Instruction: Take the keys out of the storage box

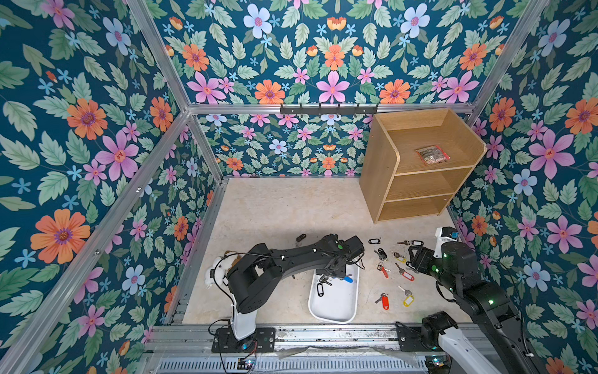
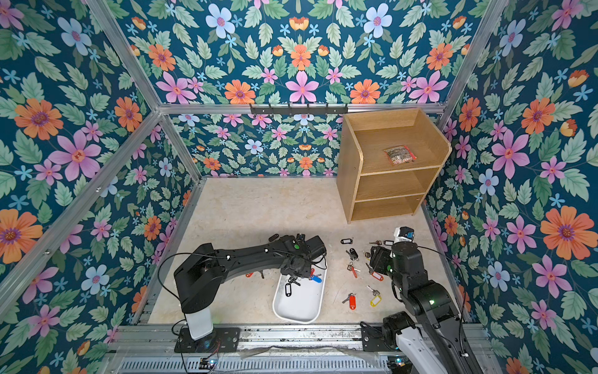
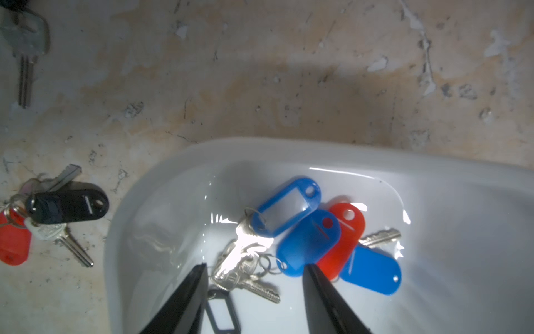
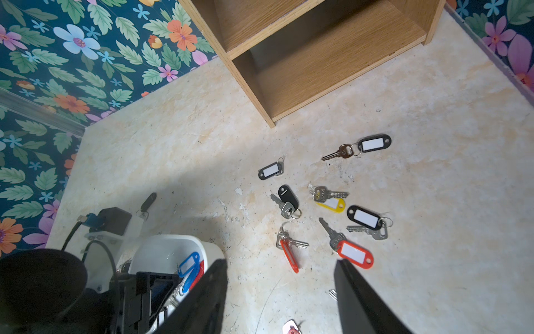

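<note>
The white storage box (image 1: 333,309) stands near the front middle of the table. In the left wrist view it holds a blue-framed tag (image 3: 286,206), a plain blue tag (image 3: 308,242), a red tag (image 3: 347,222), another blue tag (image 3: 371,270), a black-framed tag (image 3: 222,312) and several metal keys (image 3: 258,289). My left gripper is above the box, its fingers apart on either side of the loose keys, nothing held between them. At the right, my right gripper points down above the table, fingers wide apart and empty.
Several tagged keys lie spread right of the box, such as a red-tagged key (image 4: 355,253) and a black-tagged key (image 4: 373,143). Behind stands a wooden shelf (image 1: 380,168) with a small bag (image 1: 431,154). The back left table (image 1: 280,202) is clear.
</note>
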